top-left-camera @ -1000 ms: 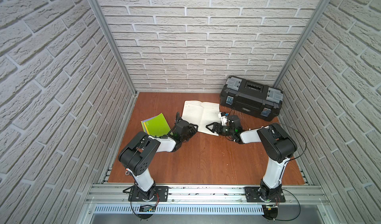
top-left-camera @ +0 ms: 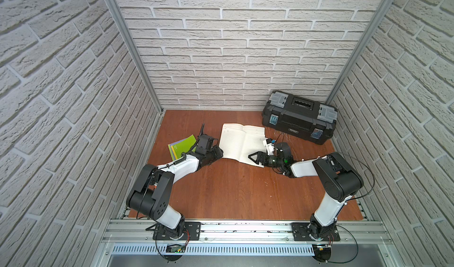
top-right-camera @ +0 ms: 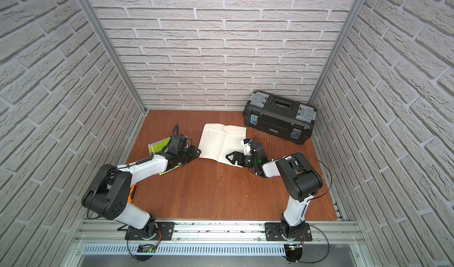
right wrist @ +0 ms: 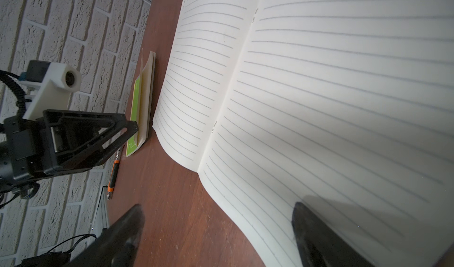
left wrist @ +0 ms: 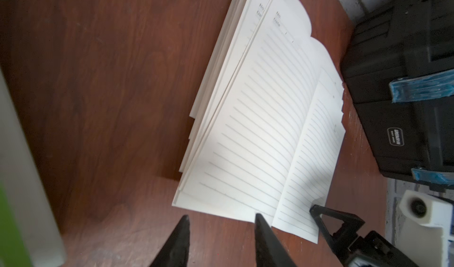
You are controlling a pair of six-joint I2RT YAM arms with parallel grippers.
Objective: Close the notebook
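Note:
An open lined notebook [top-left-camera: 231,141] lies flat in the middle of the table, several page edges showing on its left side in the left wrist view [left wrist: 250,125]. My left gripper stands open just off the notebook's near left corner, nothing between its fingers. My right gripper rests low over the near part of the right page, its fingers apart and blurred in its wrist view, with a shadow on the paper [right wrist: 340,125] beside one finger. I see no page held in either gripper.
Green notebooks [top-left-camera: 182,146] lie to the left, partly under the left arm. A black toolbox [top-left-camera: 298,115] stands at the back right. An orange-handled tool [right wrist: 113,174] lies at the left edge. The front middle of the table [top-left-camera: 236,191] is clear.
The open notebook has shifted slightly toward the front and right, along with my right gripper. My left gripper has moved left.

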